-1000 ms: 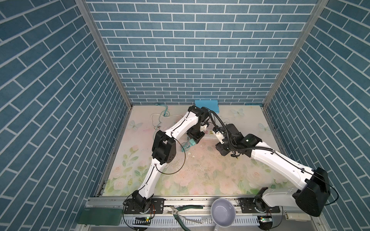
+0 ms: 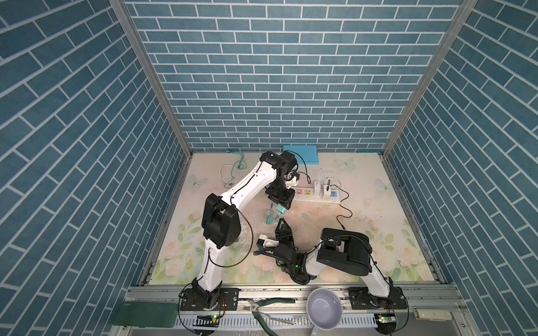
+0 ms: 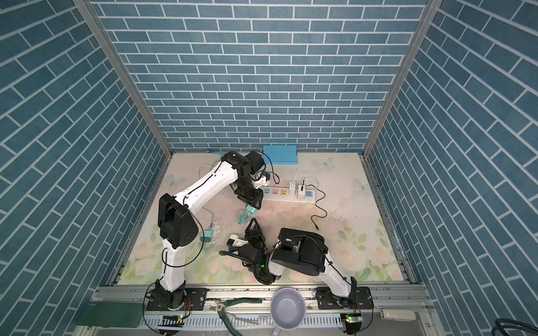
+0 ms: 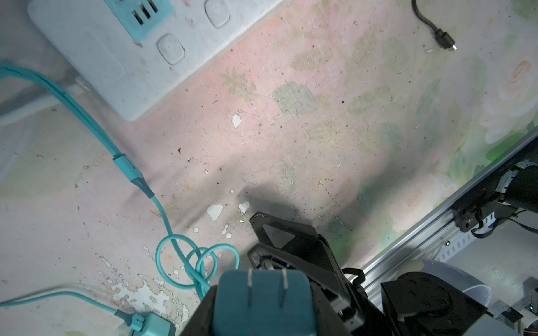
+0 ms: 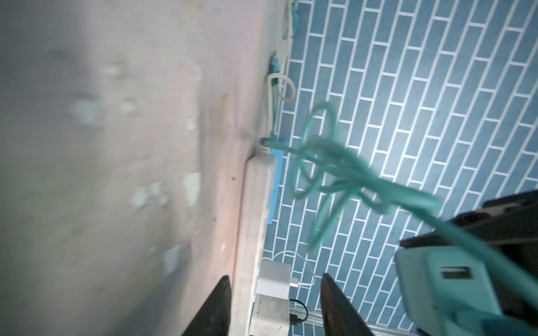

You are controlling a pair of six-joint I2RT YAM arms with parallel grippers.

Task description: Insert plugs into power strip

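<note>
My left gripper [image 2: 282, 202] is shut on a teal plug [image 4: 263, 305], held above the table left of the white power strip [image 3: 274, 193], its teal cord hanging in loops. My right gripper is low near the table, front-centre, part open, below and in front of the left one, with the cord and plug close by in its view. Two white plugs [image 3: 301, 191] sit in the strip's right part. Another teal plug [image 3: 206, 235] lies on the table at the left.
A blue box [image 2: 300, 154] stands at the back wall. Loose cables [image 2: 241, 162] lie at the back left, and a black cable [image 3: 319, 212] right of the strip. The table's right side is fairly clear. A bowl [image 2: 324, 308] sits beyond the front edge.
My right arm has swung down and left, its gripper now low in front of the left one. My left gripper with the plug has shifted slightly left.
</note>
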